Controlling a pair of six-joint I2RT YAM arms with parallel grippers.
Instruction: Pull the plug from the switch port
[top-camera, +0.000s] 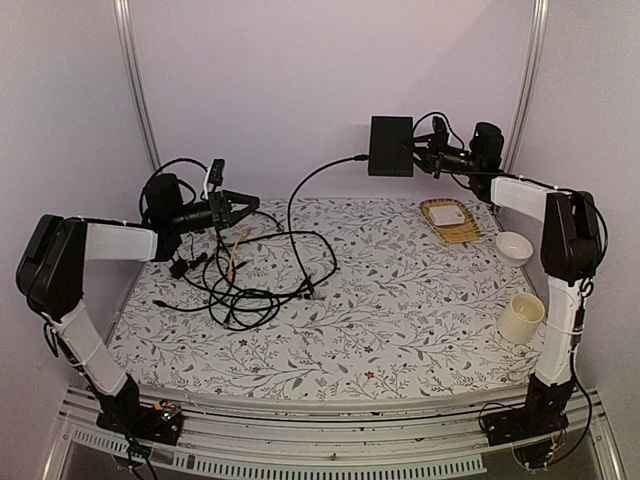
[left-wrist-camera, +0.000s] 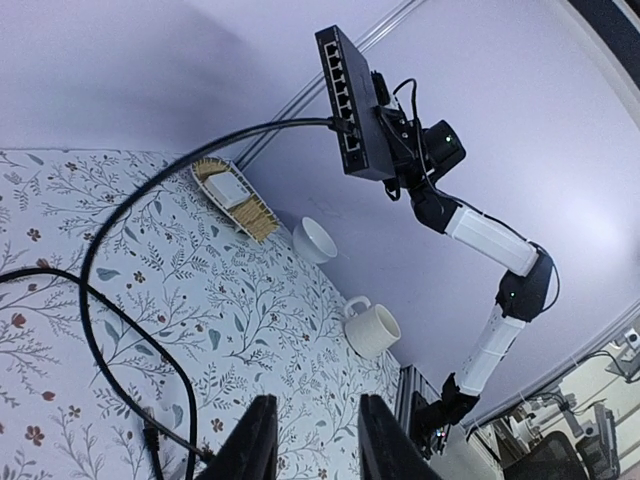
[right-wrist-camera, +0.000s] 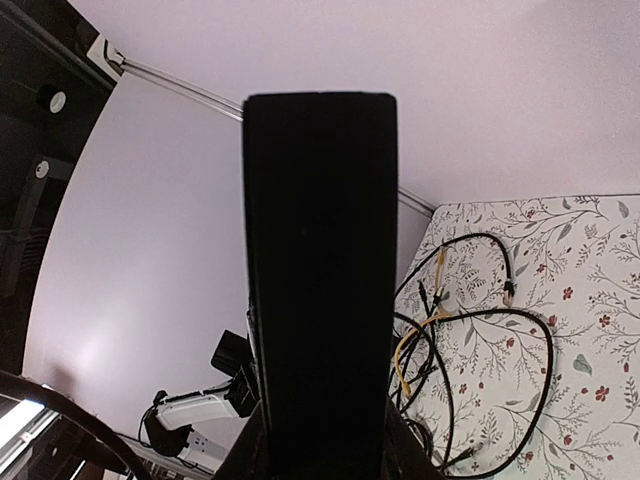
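Note:
A black switch (top-camera: 391, 146) with a row of ports hangs in the air at the back right, my right gripper (top-camera: 420, 150) shut on it. In the left wrist view a black plug (left-wrist-camera: 342, 126) sits in one of its lower ports, its cable (left-wrist-camera: 150, 185) arching down to the table. The switch's dark body (right-wrist-camera: 320, 280) fills the middle of the right wrist view. My left gripper (top-camera: 240, 205) is apart from the switch over the cables at left, its fingers open in the left wrist view with nothing between them.
Tangled black and yellow cables (top-camera: 245, 300) lie on the left of the patterned table. At the right stand a basket with a white item (top-camera: 450, 235), a white bowl (top-camera: 513, 248) and a mug (top-camera: 520, 318). The middle right of the table is clear.

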